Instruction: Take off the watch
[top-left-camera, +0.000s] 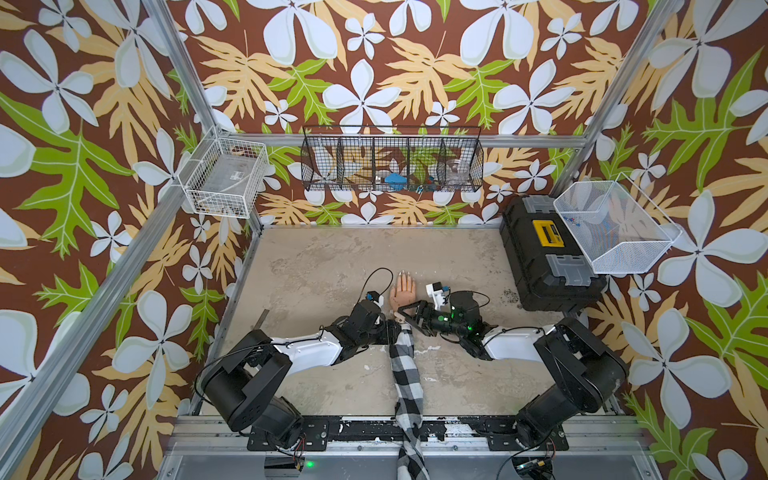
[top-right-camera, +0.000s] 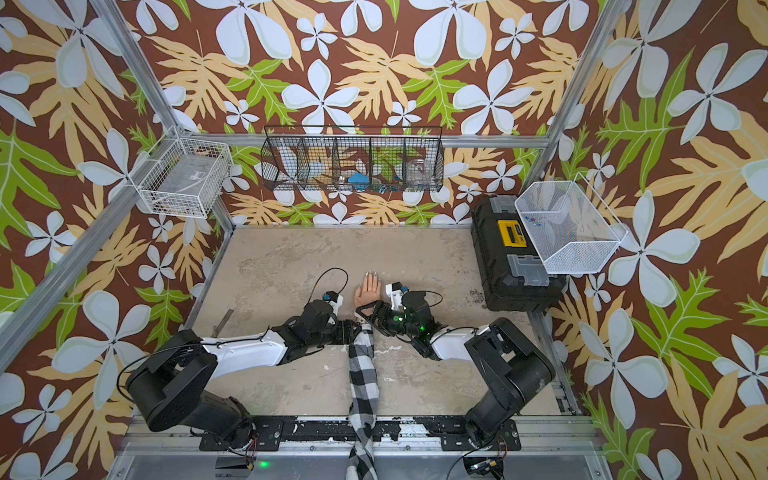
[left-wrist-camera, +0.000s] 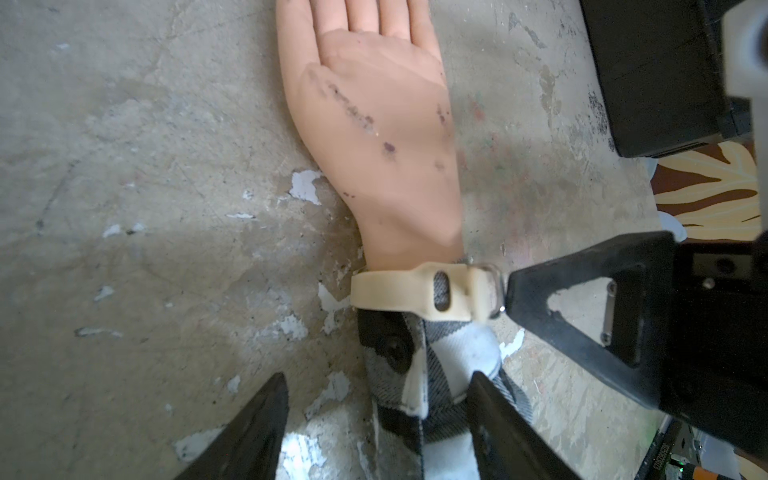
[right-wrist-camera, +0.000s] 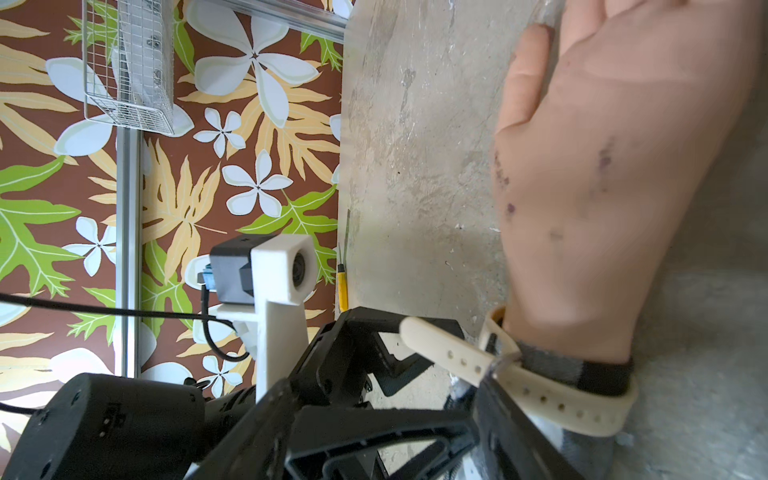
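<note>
A mannequin hand lies palm up, its arm in a checked sleeve. A cream watch band circles the wrist; in the right wrist view its loose strap end sticks out. My left gripper is open, just below the band over the sleeve. My right gripper is open at the wrist's right side; in the left wrist view one of its fingertips is at the band's buckle, and contact is unclear.
A black toolbox stands at the right, with a white mesh basket above. A white wire basket hangs at left, a black divided one at the back. The table's back half is clear except for the toolbox and the hand.
</note>
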